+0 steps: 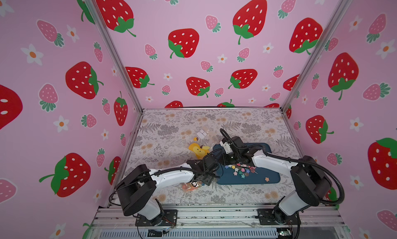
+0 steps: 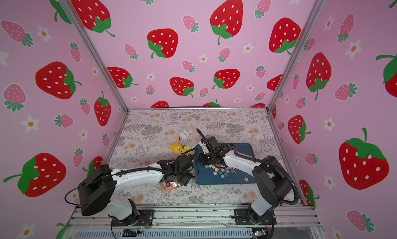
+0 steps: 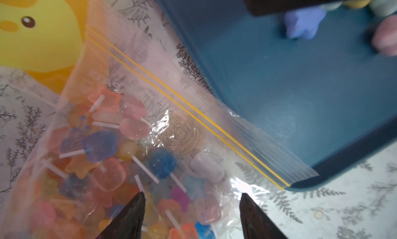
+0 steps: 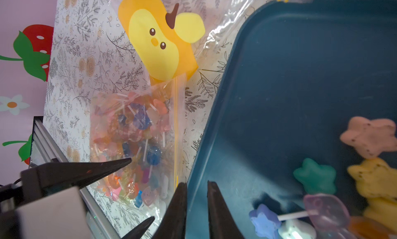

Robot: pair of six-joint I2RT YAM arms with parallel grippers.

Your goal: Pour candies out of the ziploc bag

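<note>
The clear ziploc bag (image 3: 177, 156) lies flat, filled with colourful candies; its double yellow zip line (image 3: 186, 108) runs along the edge that overlaps the blue tray (image 3: 252, 106) in the left wrist view. Over the bag my left gripper stands open, its fingers wide apart, with no bag film visibly pinched. It also appears at lower left in the right wrist view. My right gripper has its fingers a little apart by the tray's left rim, to the right of the bag; nothing shows between them.
Loose star candies (image 4: 316, 177) and a lollipop (image 4: 324, 210) lie in the tray. Just behind the candy bag is another clear bag with a yellow animal print (image 4: 161, 44). Both grippers are close together. The tabletop's far side is mostly clear.
</note>
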